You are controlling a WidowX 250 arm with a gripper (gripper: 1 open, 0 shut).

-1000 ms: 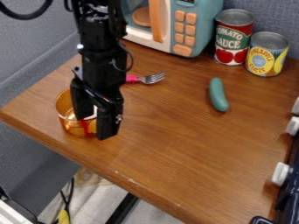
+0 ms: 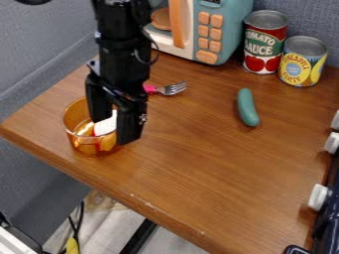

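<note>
My black gripper [image 2: 117, 117] reaches down at the left of the table over an orange-amber pot [image 2: 90, 144], partly hiding it. A white object [image 2: 103, 126] shows inside the pot between or just behind the dark fingers; whether the gripper holds it I cannot tell. Behind the gripper lies a fork with a pink handle [image 2: 169, 89].
A toy microwave [image 2: 209, 30], a red can [image 2: 264, 45] and a yellow can [image 2: 302, 63] stand at the back. A green cucumber [image 2: 247, 107] lies mid-right. A dark stove-like unit [image 2: 324, 213] lines the right edge. The centre and front of the table [image 2: 199, 179] are clear.
The gripper has risen a little and shifted slightly right, showing more of the pot and the white object.
</note>
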